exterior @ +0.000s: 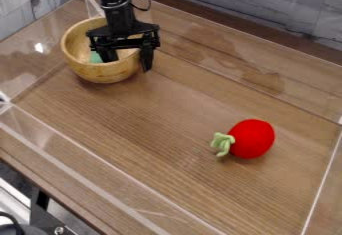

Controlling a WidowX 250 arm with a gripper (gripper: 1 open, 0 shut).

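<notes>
My black gripper (pixel 124 34) is down inside a tan round bowl (pixel 103 69) at the upper left, its fingers spread open. A small green object (pixel 95 57) lies in the bowl at the left, partly hidden by the gripper and too small to tell what it is. Whether anything else sits between the fingers is hard to see. A red plush vegetable with a pale green top (pixel 251 139) lies at the lower right, well apart from the gripper.
The wooden table (pixel 160 159) is clear through the middle and front. Walls or raised edges border it at the back. A dark item shows at the bottom-left corner.
</notes>
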